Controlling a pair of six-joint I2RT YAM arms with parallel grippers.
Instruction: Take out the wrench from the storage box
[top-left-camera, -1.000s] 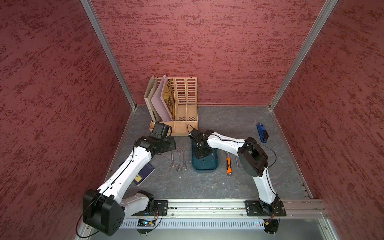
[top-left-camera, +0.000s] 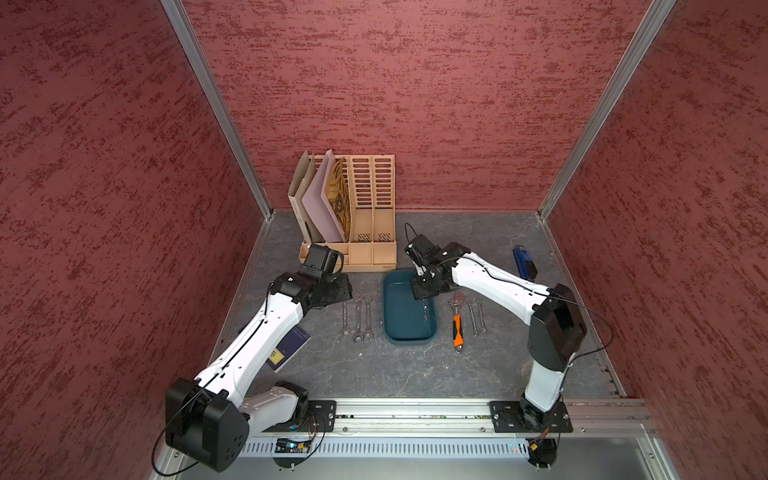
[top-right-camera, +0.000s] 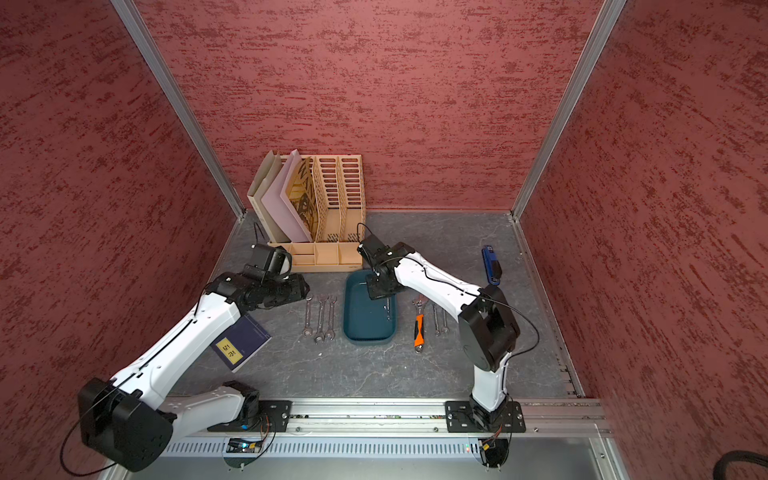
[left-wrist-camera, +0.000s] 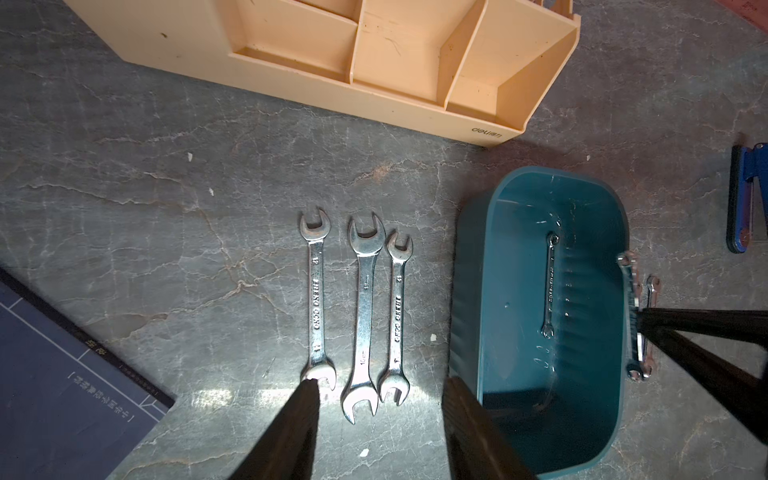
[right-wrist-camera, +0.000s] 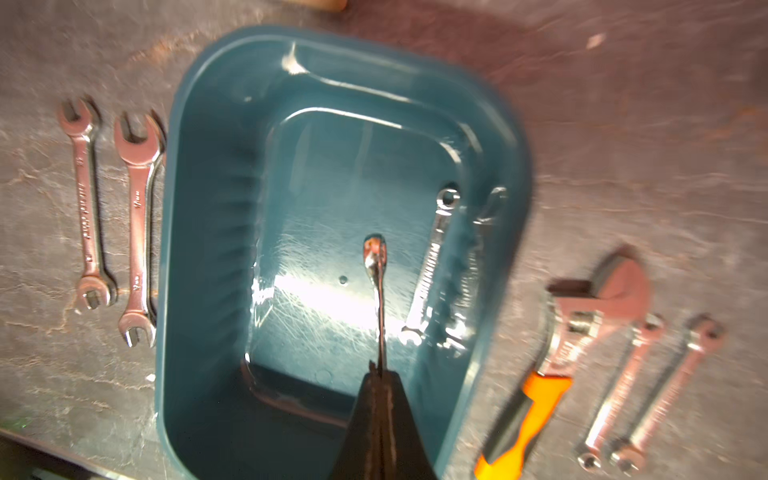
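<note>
The teal storage box (right-wrist-camera: 320, 176) stands in the middle of the table, with a small wrench (right-wrist-camera: 436, 240) lying inside at the right. My right gripper is above the box, shut on another wrench, which projects from its fingertips; in the left wrist view this wrench is near the box's right wall. My left gripper stands open, nothing held, over the table left of the box, where three open-end wrenches (left-wrist-camera: 364, 312) lie in a row.
Right of the box lie an orange-handled adjustable wrench (top-left-camera: 457, 324), two more wrenches (top-left-camera: 477, 318) and a blue tool (top-left-camera: 522, 260). A beige plastic organizer (top-left-camera: 372, 256) stands behind, a dark blue book (top-right-camera: 240, 344) at left. The front table is clear.
The right arm has risen and moved to the right over the box, carrying the wrench. The left arm has not visibly moved.
</note>
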